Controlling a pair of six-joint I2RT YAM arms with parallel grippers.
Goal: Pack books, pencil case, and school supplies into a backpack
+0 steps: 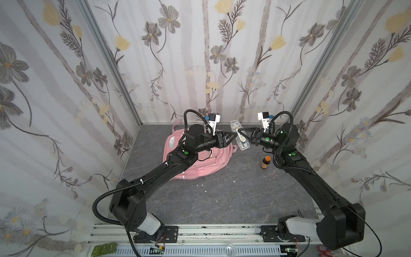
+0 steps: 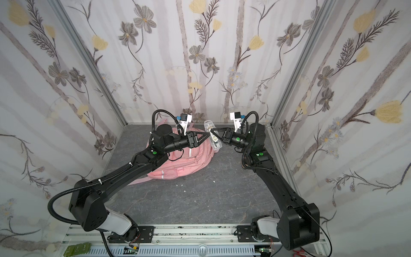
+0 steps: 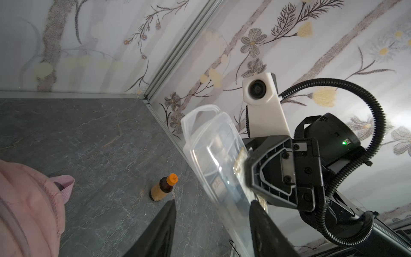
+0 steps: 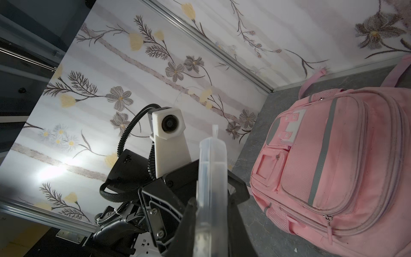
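A clear plastic case [image 1: 241, 142] with pale contents is held up between the grippers, at the fingers of my right gripper [image 1: 243, 133]; in the right wrist view it stands upright between them. My left gripper is open beside the case, its fingertips either side of its near part in the left wrist view; whether they touch it is unclear. The pink backpack [image 4: 325, 162] lies front up at the back left of the dark floor, under and behind the left arm.
A brown bottle with an orange cap [image 1: 265, 162] stands right of the backpack. The front floor [image 1: 218, 201] is clear apart from small specks. Patterned walls enclose the back and both sides.
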